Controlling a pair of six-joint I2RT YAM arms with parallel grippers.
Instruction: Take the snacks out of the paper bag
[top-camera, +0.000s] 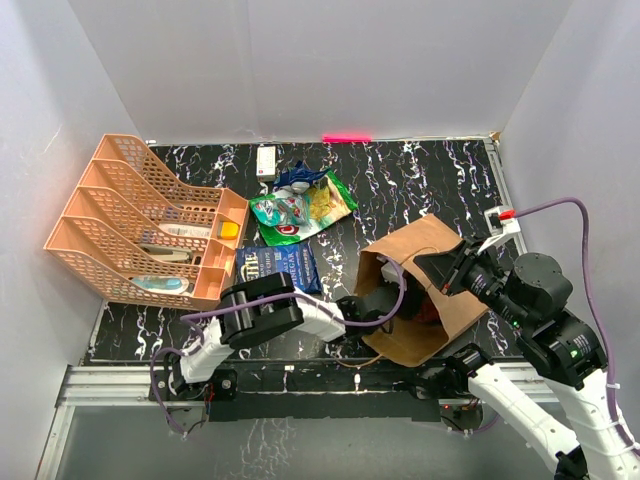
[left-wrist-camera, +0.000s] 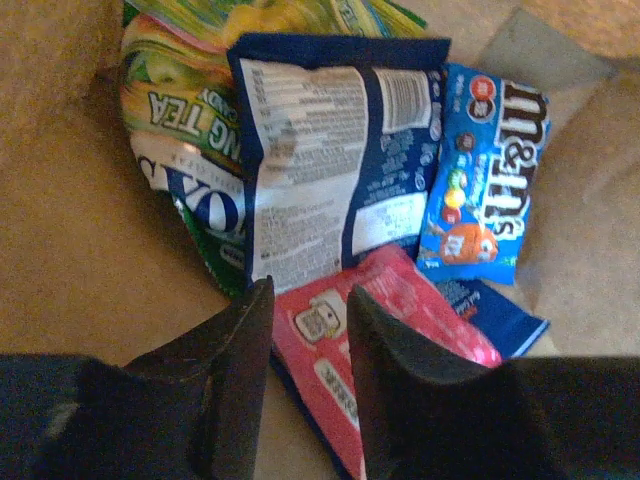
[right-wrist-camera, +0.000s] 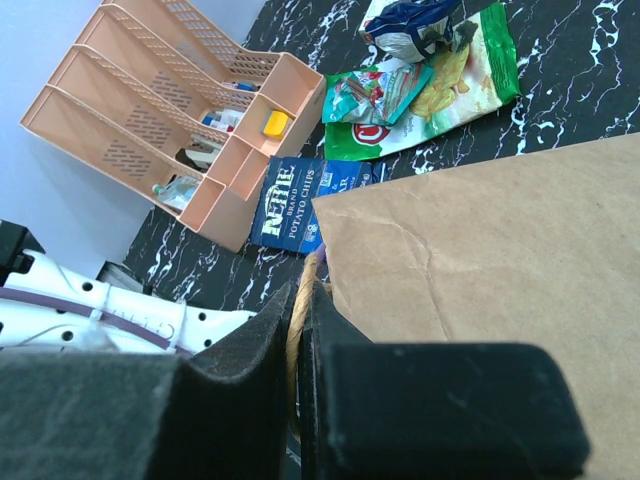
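Observation:
The paper bag (top-camera: 420, 240) lies at the right, held up by my right gripper, shut on its twisted handle (right-wrist-camera: 303, 300). My left gripper reaches inside the bag, fingers parted above a red pack (left-wrist-camera: 390, 310). Around it lie a navy pack (left-wrist-camera: 310, 180), a blue M&M's pack (left-wrist-camera: 480, 180) and a green candy bag (left-wrist-camera: 170, 120). Outside, left of the bag, lie a green chip bag (right-wrist-camera: 480, 70), a teal pack (right-wrist-camera: 370, 100), a navy pack (right-wrist-camera: 410, 25) and a blue potato chips bag (top-camera: 265, 262).
An orange divided basket (top-camera: 130, 200) stands at the left with small items in it. A small white box (top-camera: 266, 163) lies at the back. Walls enclose the dark marble surface; some bare surface shows around the outside snacks.

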